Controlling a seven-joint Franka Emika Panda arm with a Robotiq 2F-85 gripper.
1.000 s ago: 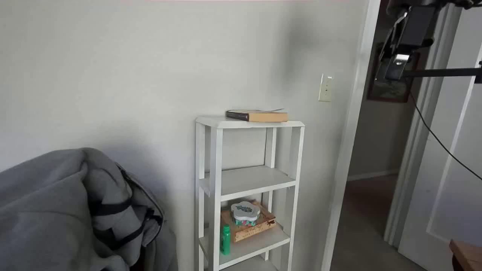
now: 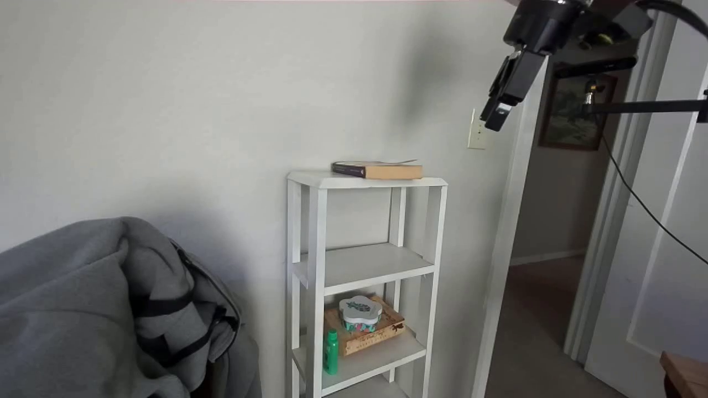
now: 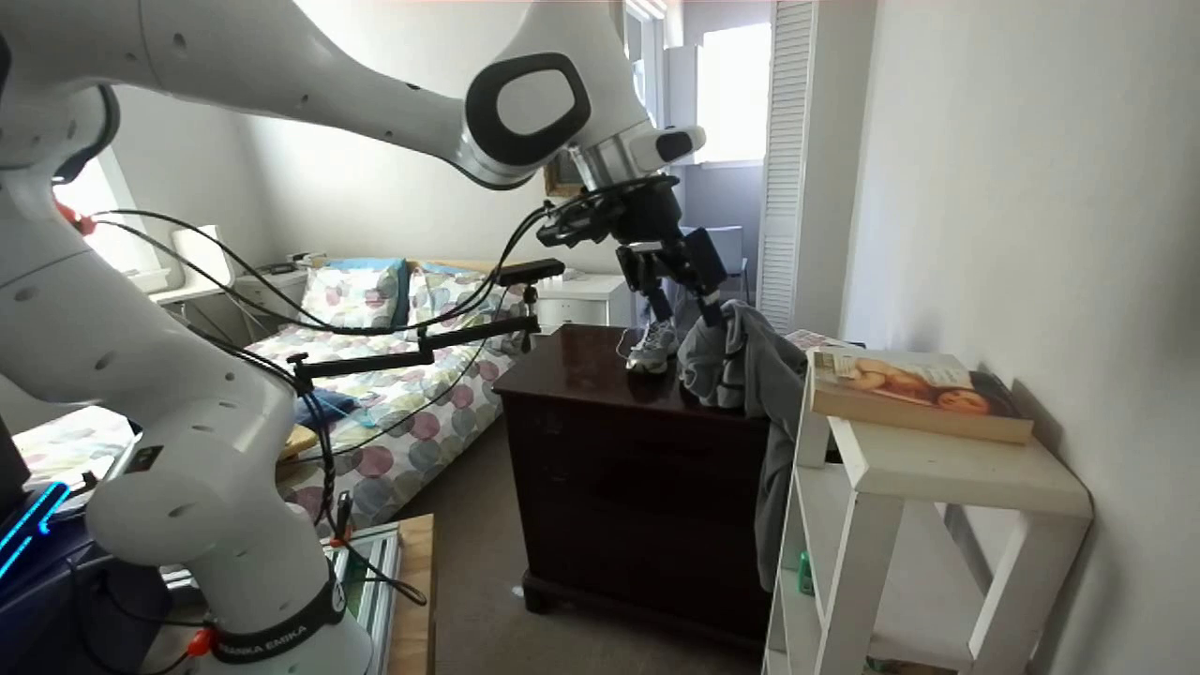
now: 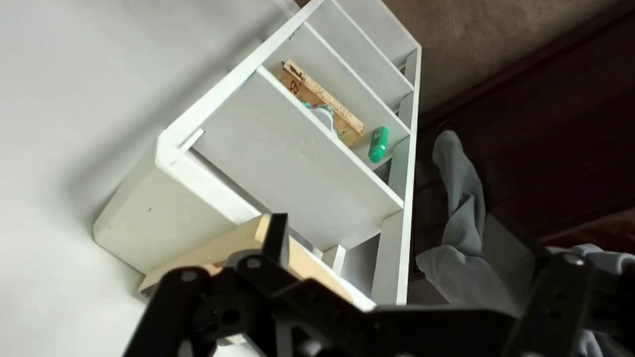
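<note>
My gripper (image 2: 495,119) hangs in the air at the upper right of exterior view 1, higher than the white shelf unit (image 2: 317,232). In exterior view 2 the gripper (image 3: 687,310) stands open, its two fingers apart and nothing between them. A thick book (image 2: 392,172) lies flat on the shelf's top board, clear of the fingers. The wrist view looks down on the unit; there the book (image 4: 316,268) is partly covered by one finger (image 4: 275,238). Lower down stand a green bottle (image 4: 378,144) and a shallow wooden box (image 2: 375,336) with a small white patterned tin (image 2: 360,312) on it.
Grey cloth (image 3: 776,371) drapes over a dark dresser (image 3: 641,484) beside the shelf unit. A shoe (image 3: 650,347) sits on the dresser. The wall (image 3: 990,202) runs close behind the unit. The shelf below the top board (image 2: 371,264) is bare.
In exterior view 1 my gripper has moved left, from in front of the doorway to near the light switch, and its tilt has changed. The shelf and its things have not moved.
</note>
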